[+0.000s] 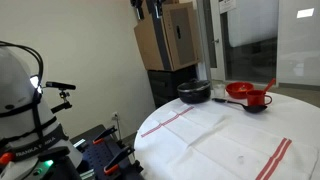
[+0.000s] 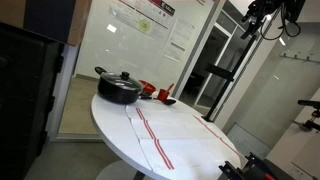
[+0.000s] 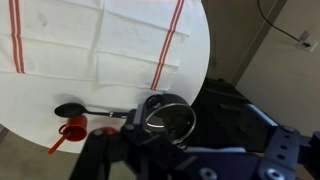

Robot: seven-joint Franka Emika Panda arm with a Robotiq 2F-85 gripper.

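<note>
High above the round white table, my gripper stands open with nothing visible between its fingers; exterior view 1 cuts it off at the top edge. Below it in the wrist view is a black pot (image 3: 168, 120) with a glass lid, partly covered by the gripper. The pot (image 2: 118, 88) rests lidded near the table edge in exterior view 2. A white cloth with red stripes (image 1: 190, 130) lies spread over much of the table. Beside the pot are a red mug (image 1: 258, 98), a red bowl (image 1: 239, 90) and a black spoon (image 3: 72, 110).
The bare white tabletop (image 2: 115, 118) shows around the cloth. Cardboard boxes (image 1: 180, 35) stand on a dark cabinet (image 1: 170, 85) behind the table. A glass wall (image 2: 140, 40) backs the far side. Open air surrounds the gripper.
</note>
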